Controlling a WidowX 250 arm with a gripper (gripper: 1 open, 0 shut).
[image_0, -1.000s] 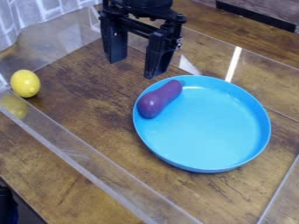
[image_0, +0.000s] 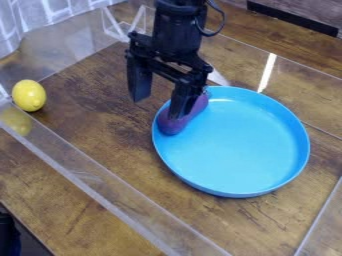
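Observation:
The black gripper (image_0: 171, 85) hangs over the left rim of a blue plate (image_0: 234, 150), its two fingers spread open. A purple eggplant-shaped object (image_0: 174, 122) lies on the plate's upper-left part, directly below the gripper and partly hidden by the right-hand finger. Whether that finger touches it is unclear.
A yellow oval object (image_0: 28, 94) sits at the far left by a clear edge strip. The wooden table (image_0: 94, 150) is otherwise bare to the left of and below the plate. A small pale object behind the gripper at the upper right is partly hidden.
The gripper has come down toward the viewer and the plate, now overlapping the upper part of the purple object, which earlier showed in full.

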